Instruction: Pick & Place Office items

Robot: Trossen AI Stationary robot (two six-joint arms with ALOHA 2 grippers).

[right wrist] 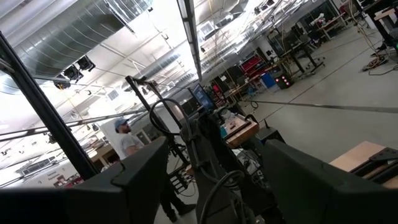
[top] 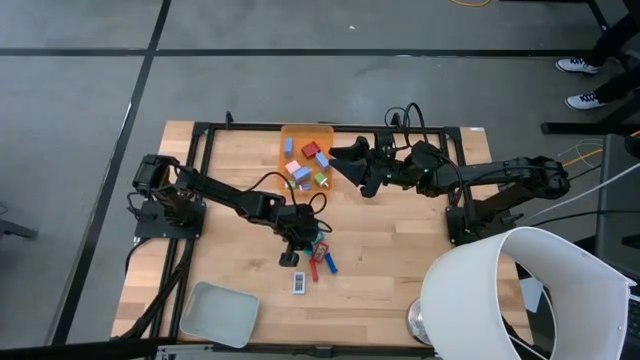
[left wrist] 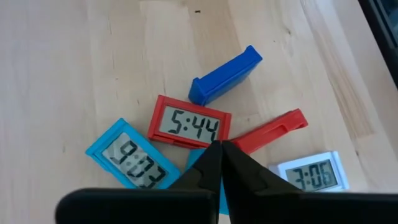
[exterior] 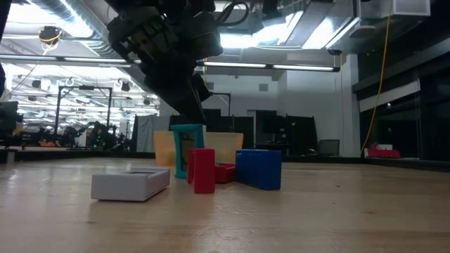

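Note:
My left gripper is shut, its fingertips together with nothing between them. Behind the fingers, a teal block [left wrist: 194, 157] is mostly hidden. A teal clock [left wrist: 134, 159] reading 9:73 or similar lies to its left in the left wrist view, with a red clock [left wrist: 189, 124] above. A red block [left wrist: 273, 131] touches or nearly touches the red clock, and a blue block [left wrist: 225, 76] stands above it. At the right lies a white clock [left wrist: 312, 175]. My right gripper is open and empty, raised beside the orange bin.
The orange bin [top: 325, 133] at the table's far edge holds several small blocks. A grey tray [top: 221, 313] sits empty at the near left. Bare wood [top: 390, 270] fills the table's right half. A large white curved object [top: 460, 290] covers the near right corner.

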